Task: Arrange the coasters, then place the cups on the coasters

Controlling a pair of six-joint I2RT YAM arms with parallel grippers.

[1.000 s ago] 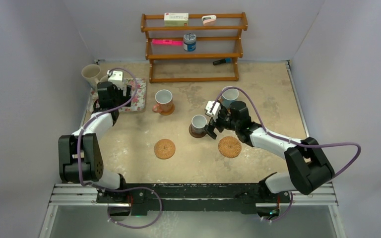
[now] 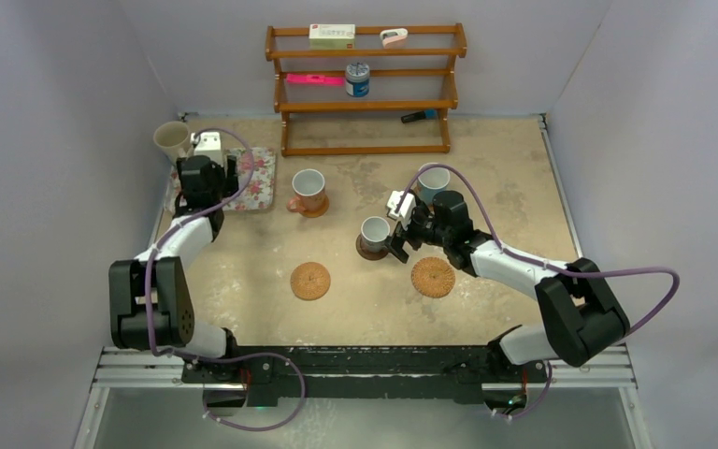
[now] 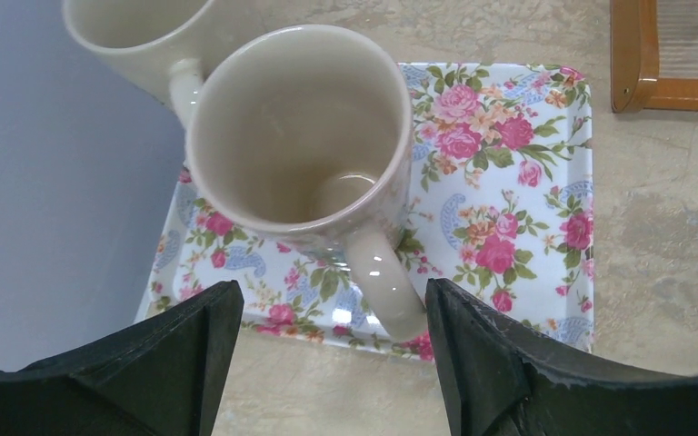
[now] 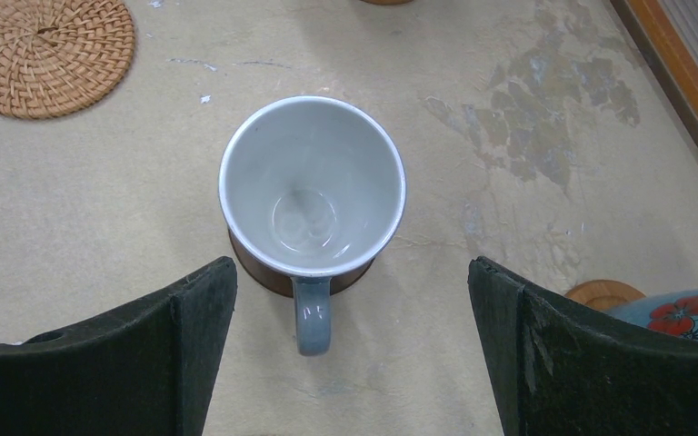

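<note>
My left gripper is open over the floral tray (image 3: 500, 182), its fingertips either side of the lower part of a cream mug (image 3: 300, 136), the right one at the handle (image 3: 382, 277). A second cream mug (image 3: 136, 27) stands behind it. My right gripper is open around the handle side of a small grey-white cup (image 4: 312, 182) on a dark coaster (image 4: 259, 277). Two woven coasters (image 2: 310, 281) (image 2: 436, 277) lie bare at the front.
A pink-handled mug (image 2: 308, 187) and a blue cup (image 2: 434, 178) stand on coasters farther back. A wooden rack (image 2: 365, 150) lines the back wall. The front middle of the table is clear.
My left arm has shifted slightly over the tray, most recently a little to the left. The right arm and the cups in the middle look unchanged.
</note>
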